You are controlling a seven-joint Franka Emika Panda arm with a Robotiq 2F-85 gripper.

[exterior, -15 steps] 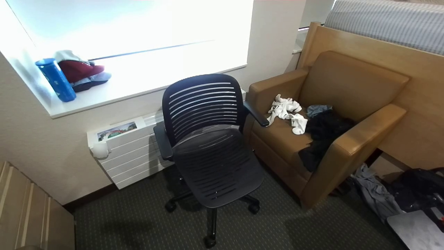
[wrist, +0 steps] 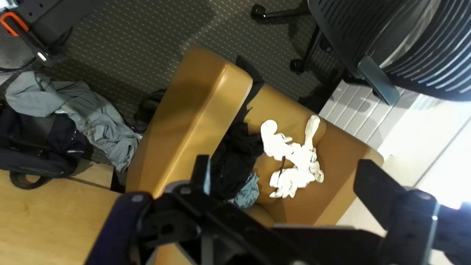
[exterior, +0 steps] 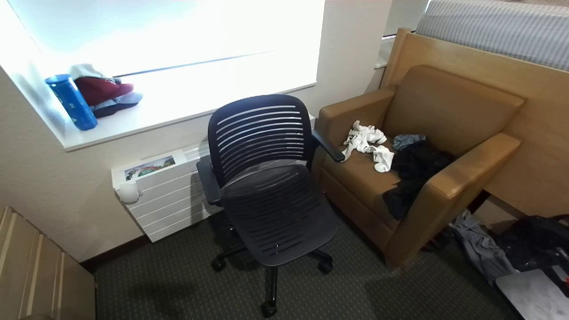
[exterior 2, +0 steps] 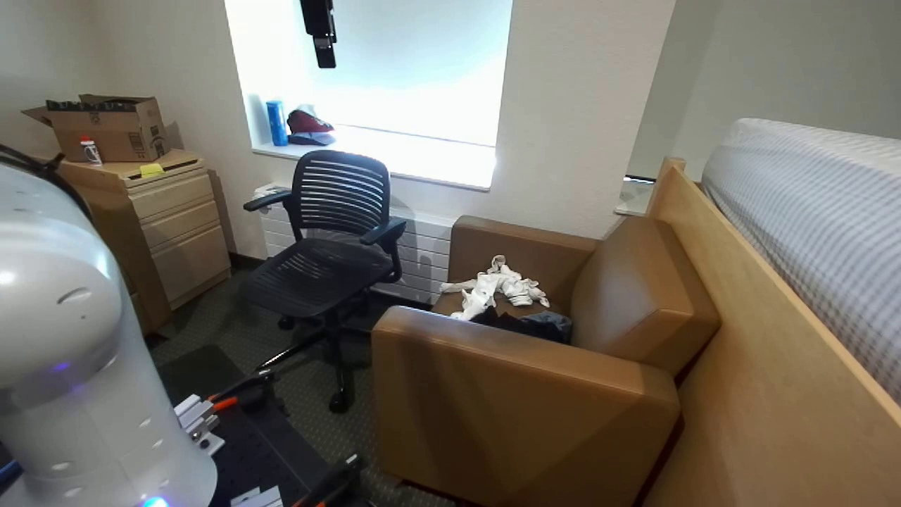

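Observation:
In the wrist view my gripper is open, its two dark fingers far apart and no object held between them. Past the gap, well below, lies a tan armchair (exterior: 453, 106) with a heap of white cloth pieces (wrist: 298, 161) that look like socks. Beside the heap on the seat are black clothing (wrist: 236, 154) and a grey-blue cloth (wrist: 247, 192). Only a dark piece, apparently a gripper tip, hangs at the top of exterior view 2. The first exterior view shows no part of the gripper.
A black swivel chair (exterior: 280, 213) stands close to the armchair. The bed's wooden panel (exterior 2: 760, 338) borders its other side. A blue bottle (exterior: 72, 101) and caps (exterior: 104, 93) rest on the windowsill. Grey clothing (wrist: 84, 110) and a dark bag (wrist: 39, 145) lie on the floor.

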